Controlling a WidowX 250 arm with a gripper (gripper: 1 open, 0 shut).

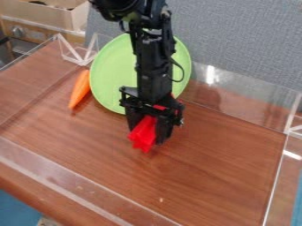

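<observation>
My black gripper (pixel 154 124) is shut on a red object (pixel 144 135), which hangs between and below its fingers in front of the green plate. The green plate (pixel 112 71) stands behind the arm, partly hidden by it. An orange carrot (pixel 80 86) lies on the wooden surface left of the plate.
The wooden table (pixel 200 177) is clear at front and right, with clear panels along its edges. A clear triangular brace (pixel 79 55) is at the back left, near a box (pixel 41 12). A grey wall closes off the back.
</observation>
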